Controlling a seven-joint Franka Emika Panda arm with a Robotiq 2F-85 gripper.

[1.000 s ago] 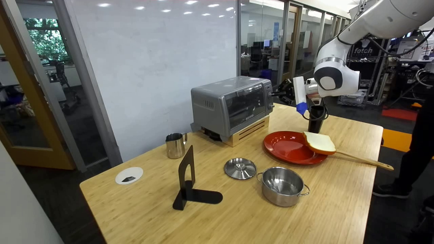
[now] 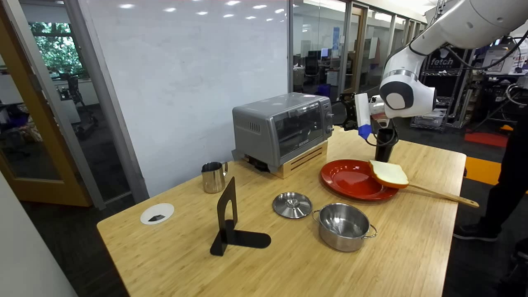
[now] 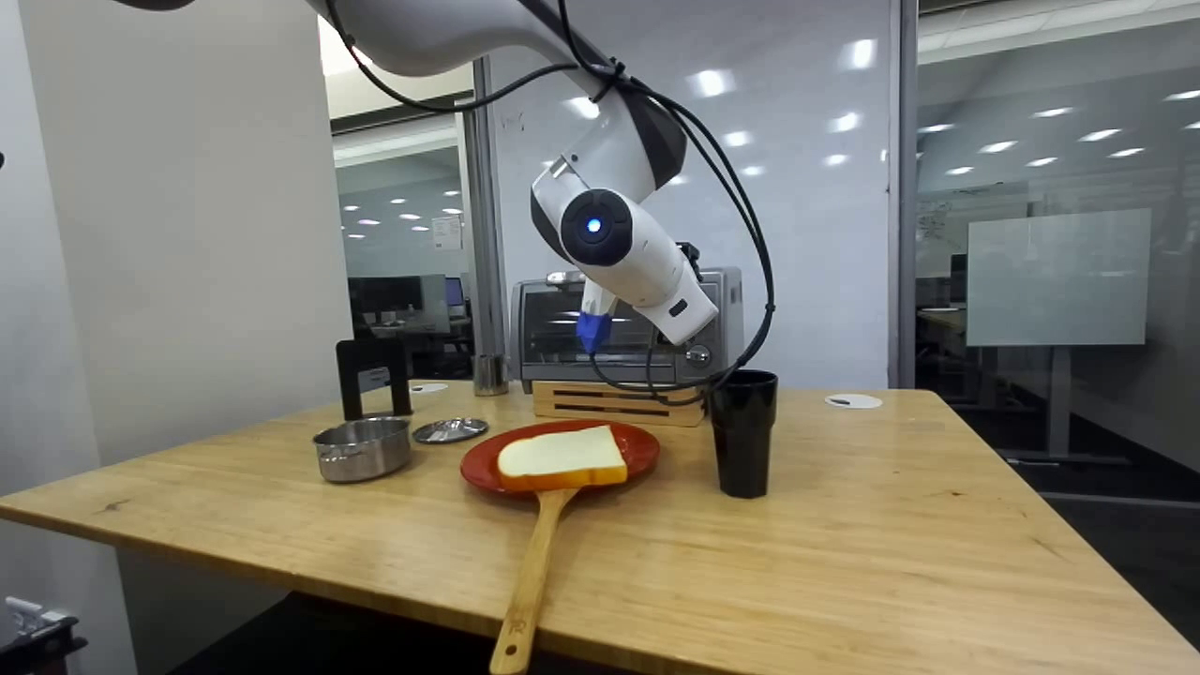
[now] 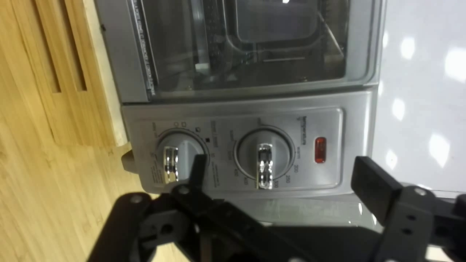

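The grey toaster oven point(image 2: 282, 128) stands on a slatted wooden stand, its glass door shut. In the wrist view its control panel fills the middle, with a temperature knob point(image 4: 264, 159), a second knob point(image 4: 177, 159) and a red indicator point(image 4: 320, 150). My gripper is open in front of this panel, nothing held between its fingers. The temperature knob appears between the two fingertips, while the left finger overlaps the edge of the second knob's dial. Contact with either knob cannot be told. In exterior view 2 the arm hides the gripper.
A black cup point(image 3: 743, 433) stands below and near the arm. The red plate point(image 2: 341, 178) carries bread point(image 2: 389, 174) on a wooden spatula point(image 2: 445, 196). A pot point(image 2: 342, 227), lid point(image 2: 292, 205), metal pitcher point(image 2: 213, 177) and black bookend point(image 2: 228, 222) occupy the table's other side.
The arm has shifted very slightly left in exterior view 1. The gripper beside the oven's panel has changed its look, its fingers now seeming spread wider. The table items have stayed put.
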